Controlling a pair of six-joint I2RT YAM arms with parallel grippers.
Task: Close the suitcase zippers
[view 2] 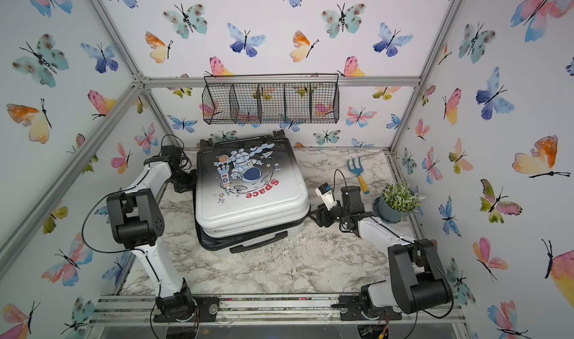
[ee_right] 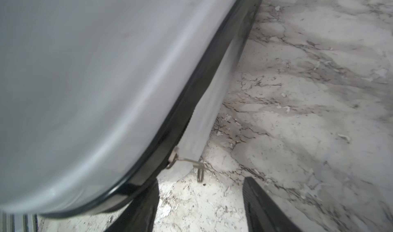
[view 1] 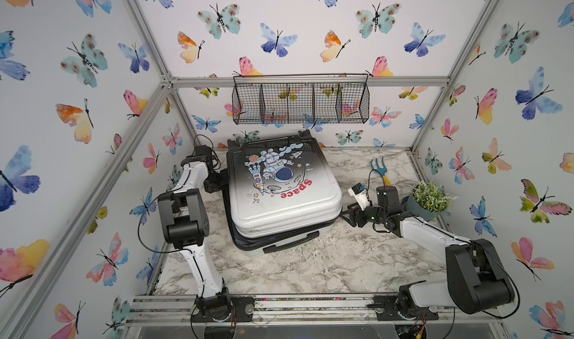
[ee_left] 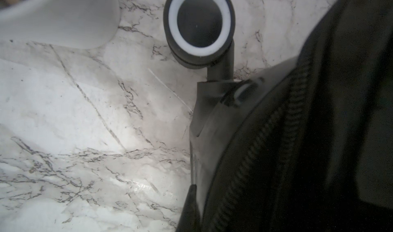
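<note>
The suitcase, white fading to black with an astronaut print, lies flat, its dark handle toward the front. In the left wrist view two zipper tooth rows run apart near a suitcase wheel. My left gripper is shut against the suitcase's left side; only one dark fingertip shows in its wrist view, and whether it pinches anything is hidden. A metal zipper pull sticks out from the right-side seam. Around its near side my right gripper is partly open, nothing clasped.
Behind the right gripper stand a potted plant and a blue fork with a yellow handle. A white container is near the left wheel. Marble tabletop is bare in front. A wire basket hangs at the back.
</note>
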